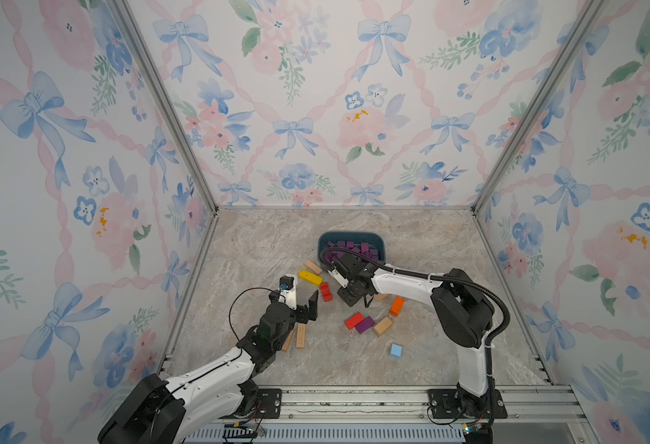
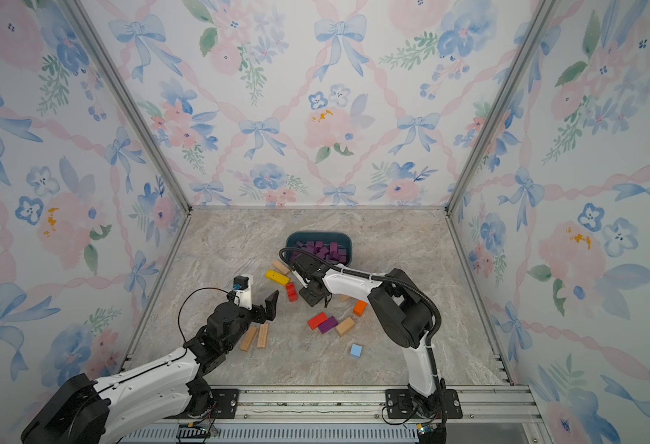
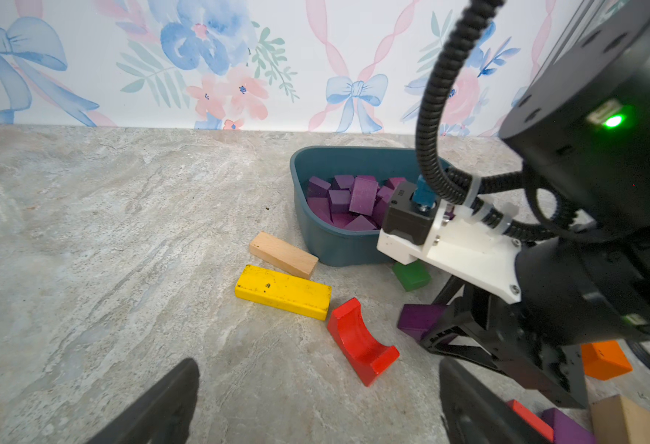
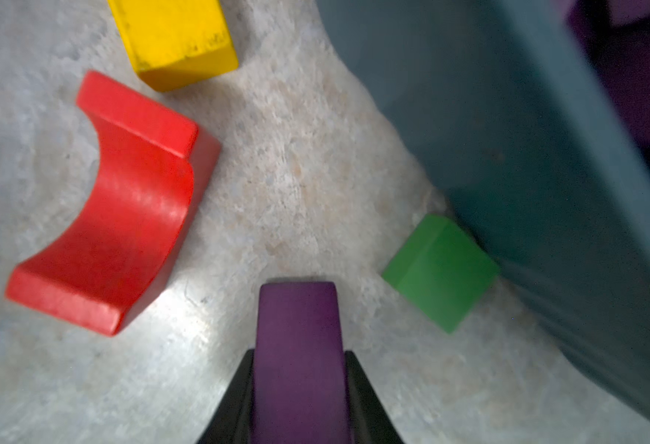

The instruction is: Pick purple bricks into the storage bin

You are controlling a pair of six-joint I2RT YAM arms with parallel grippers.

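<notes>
My right gripper is shut on a purple brick [image 4: 299,340], one finger against each long side. The brick's far end points away from the wrist, low over the table; whether it touches the surface I cannot tell. The dark teal storage bin [image 3: 343,246] stands just beyond the right gripper, holding several purple bricks [image 3: 341,200]. Another purple brick [image 1: 364,325] lies on the table beside a red block [image 1: 353,320]. My left gripper is open and empty, its blurred fingers wide apart over bare table.
A green block [image 4: 443,272] sits against the bin's near wall. Left of the held brick lie a red arch [image 4: 128,207] and a yellow block [image 3: 283,291]. Orange [image 1: 396,305], light blue [image 1: 396,350] and wooden pieces lie nearer the right arm. The table's left side is clear except for two wooden planks beside the left arm.
</notes>
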